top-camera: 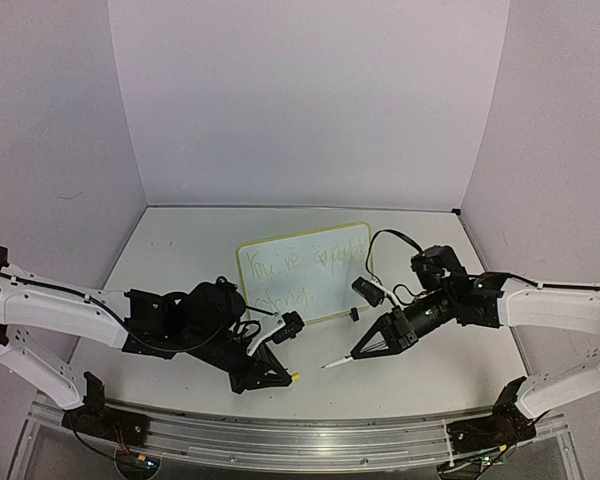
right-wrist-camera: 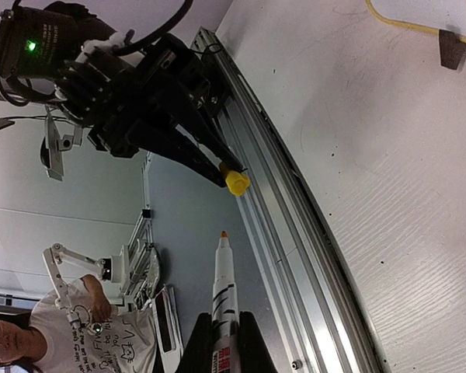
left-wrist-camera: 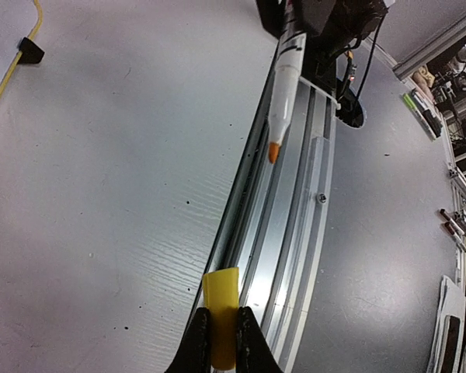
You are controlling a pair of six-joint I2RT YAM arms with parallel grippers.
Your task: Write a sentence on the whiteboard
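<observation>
The whiteboard [top-camera: 320, 288], rimmed in yellow, lies on the table with handwriting in faint yellow-orange ink, its first words reading roughly "You're". My right gripper [top-camera: 355, 355] is shut on a white marker [right-wrist-camera: 224, 287], whose bare orange tip points out ahead of the fingers. Facing it across a gap, my left gripper [top-camera: 288, 380] is shut on a yellow cap [left-wrist-camera: 221, 311]. In the left wrist view the marker's orange tip hangs above and right of the cap; the two are apart. The left arm hides part of the board's lower left edge.
A dark clip [top-camera: 354, 314] sits at the board's lower edge. In front of the grippers, along the table's front, runs a metal rail [top-camera: 300, 440]. Bare table lies between the board and that rail. A person [right-wrist-camera: 70, 326] is visible beyond the table.
</observation>
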